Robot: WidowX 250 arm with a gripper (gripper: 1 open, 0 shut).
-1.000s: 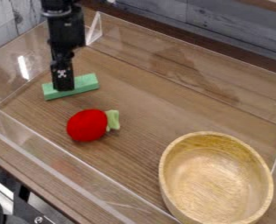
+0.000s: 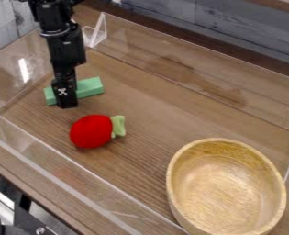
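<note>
A black gripper (image 2: pixel 64 90) reaches down from the top left, its open fingertips at a light green bar (image 2: pixel 88 88) lying flat on the wooden table. Whether the fingers straddle the bar or touch it is hard to tell. Below and right of the bar lies a red object (image 2: pixel 94 130) with a pale green top, like a toy vegetable.
A tan bowl (image 2: pixel 227 216) fills the lower right. The table (image 2: pixel 183 73) is bare across its middle and upper right. A dark wall or ledge runs along the top right, and the table's edge shows at lower left.
The gripper has descended steadily, from above the green bar down to its level. The bar, the red object and the bowl look unmoved.
</note>
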